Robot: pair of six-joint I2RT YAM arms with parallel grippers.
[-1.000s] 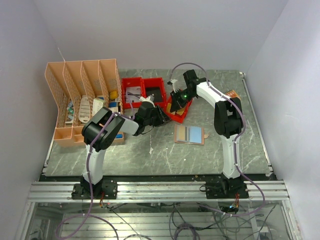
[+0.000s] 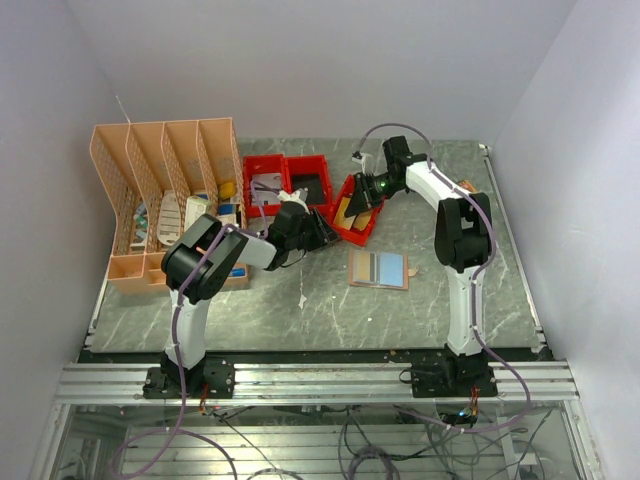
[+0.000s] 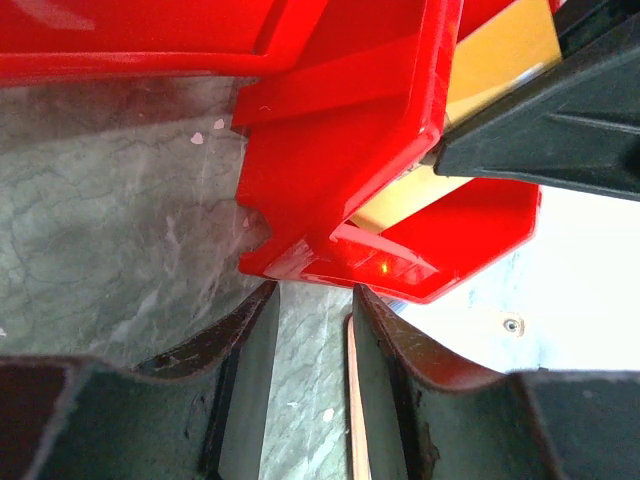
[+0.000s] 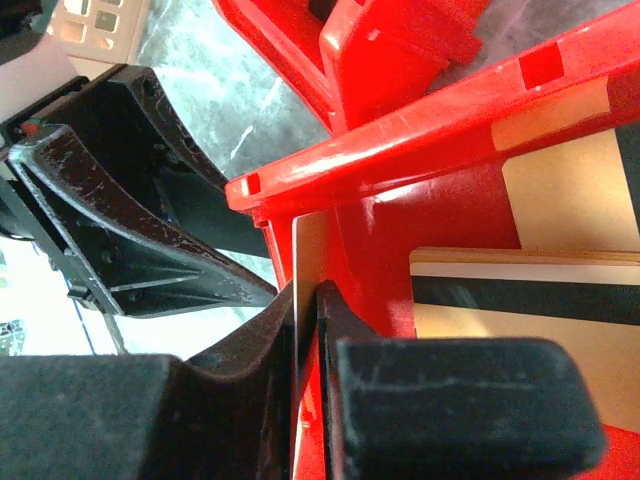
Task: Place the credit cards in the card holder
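In the middle stands a red tray (image 2: pixel 361 229) with tan, dark-striped cards (image 4: pixel 530 370) lying in it. My right gripper is over the tray, a thin card (image 4: pixel 308 240) standing upright at its fingers; whether it is gripped is hard to tell. My left gripper is low at the tray's left outer wall, its fingers apart with only the tray's edge just beyond their tips. A wooden board (image 2: pixel 378 282) with beige and blue panels lies in front of the tray; I cannot tell if it is the card holder.
Two other red bins (image 2: pixel 264 163) stand at the back, beside a large peach divided organiser (image 2: pixel 128 270) on the left. The table's front centre and right side (image 2: pixel 460 310) have bare room.
My right arm has shifted right over the tray since a second ago. My left arm looks still.
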